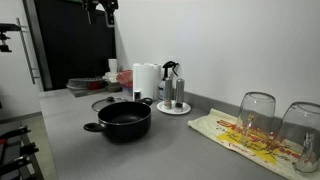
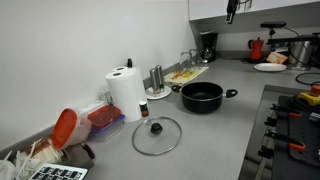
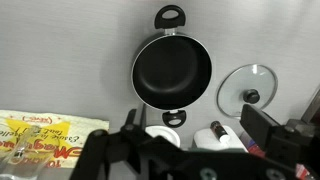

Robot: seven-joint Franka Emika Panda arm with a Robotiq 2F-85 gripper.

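A black two-handled pot (image 1: 125,121) stands upright and empty on the grey counter. From above, in the wrist view, the pot (image 3: 171,72) shows a bare dark inside. Its glass lid (image 2: 157,136) with a black knob lies flat on the counter, apart from the pot; the wrist view has the lid (image 3: 247,91) to the pot's right. High over the counter, at the top of exterior view 1, hangs my gripper (image 1: 99,16). It is open, its fingers well apart and empty, touching nothing.
Two upturned glasses (image 1: 257,112) stand on a patterned towel (image 1: 228,133). Behind the pot are a paper roll (image 2: 126,94), a spray bottle (image 1: 170,80) and shakers on a white plate (image 1: 174,108). Red-lidded tubs and other things fill one end. Counter in front of the pot is clear.
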